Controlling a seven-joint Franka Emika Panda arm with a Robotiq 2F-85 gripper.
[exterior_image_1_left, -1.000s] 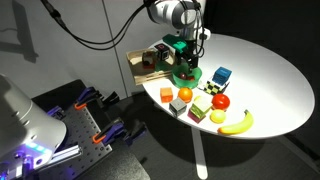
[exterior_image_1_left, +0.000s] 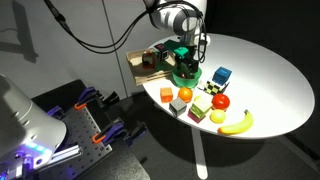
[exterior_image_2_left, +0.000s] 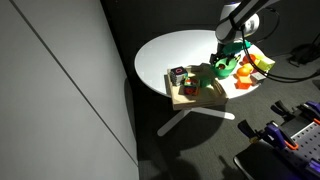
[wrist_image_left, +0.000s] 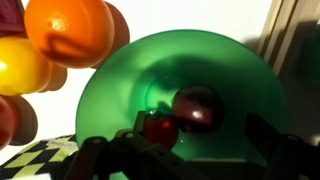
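A green bowl (exterior_image_1_left: 178, 80) stands on the round white table, and the open gripper (exterior_image_1_left: 188, 67) is low over it. Inside the bowl, in the wrist view, lie a dark red round object (wrist_image_left: 198, 108) and a brighter red one (wrist_image_left: 160, 129). The gripper's dark fingers (wrist_image_left: 264, 136) stand apart at the lower part of that view, with no object visibly clamped between them. The brighter red object is partly covered by the gripper's dark parts. In exterior view 2 the arm hides part of the bowl (exterior_image_2_left: 222, 71).
Close to the bowl are an orange (exterior_image_1_left: 185, 94), an orange block (exterior_image_1_left: 166, 95), a grey block (exterior_image_1_left: 177, 106) and a blue block (exterior_image_1_left: 222, 75). A banana (exterior_image_1_left: 237, 124) lies farther right. A wooden tray (exterior_image_2_left: 196, 98) with several items sits beside the bowl. The table's far right is clear.
The gripper has come down slightly toward the bowl and now covers more of its inside. The bowl and the surrounding objects look unmoved.
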